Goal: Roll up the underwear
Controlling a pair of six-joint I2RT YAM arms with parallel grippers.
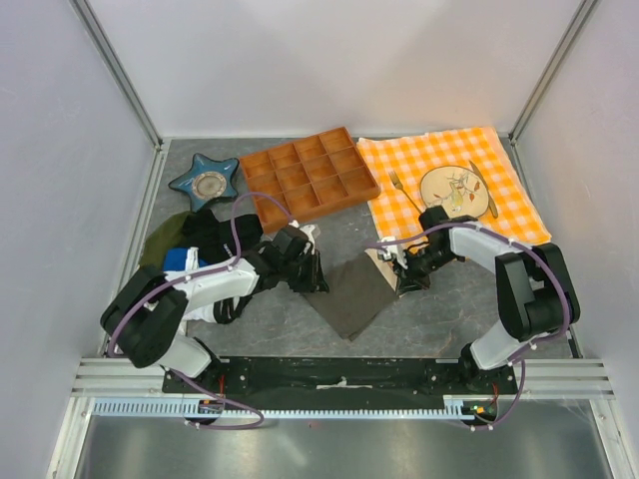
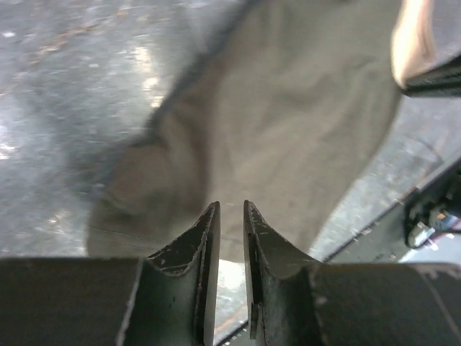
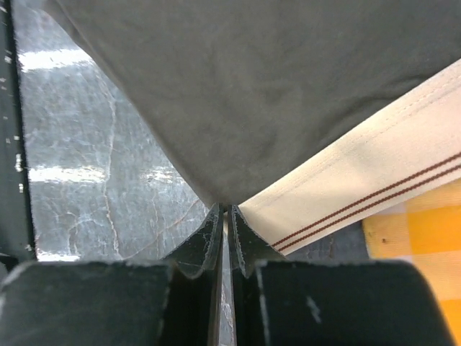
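The grey-brown underwear (image 1: 349, 299) lies spread on the grey table between my grippers, its cream waistband (image 3: 360, 173) with dark stripes toward the right. My left gripper hangs over its left part, fingertips close together; whether they pinch anything cannot be told. My right gripper has its fingertips nearly together at the corner where the waistband meets the grey fabric; whether cloth is between them is unclear.
A wooden compartment tray (image 1: 310, 175) and blue star dish (image 1: 203, 182) are at the back. An orange checked mat (image 1: 399, 160) with plate and cutlery is back right. Dark folded cloths (image 1: 170, 239) lie at the left.
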